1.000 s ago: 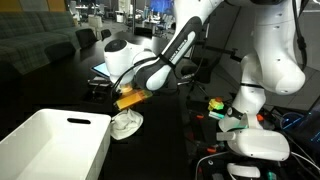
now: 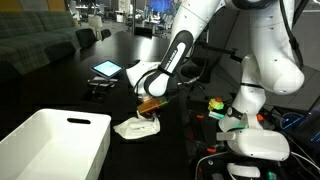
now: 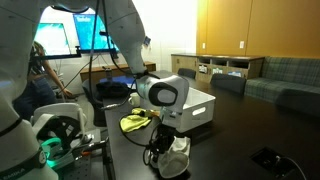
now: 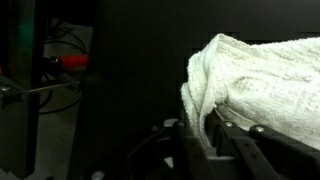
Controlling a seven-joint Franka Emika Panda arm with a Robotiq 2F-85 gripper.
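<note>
A white cloth (image 2: 136,128) lies on the dark table, to the right of the white box. My gripper (image 2: 150,112) is low over the cloth's right side, pointing down. In the second exterior view the cloth (image 3: 176,158) looks bunched and partly raised beside the gripper (image 3: 155,152). The wrist view has the cloth (image 4: 268,85) spreading to the right, with a fold running down to the dark fingers at the bottom. Those fingers are too dark to show how far apart they stand or whether they pinch the fold.
A large white open box (image 2: 62,145) stands left of the cloth. Yellow cloth-like material (image 3: 134,122) lies behind the arm. Bare dark table (image 2: 135,160) lies in front of the cloth. A tablet-like device (image 2: 107,69) rests farther back.
In exterior view 1, my gripper has moved right and the arm has swung right with it. The cloth now reaches farther right and its shape has changed.
</note>
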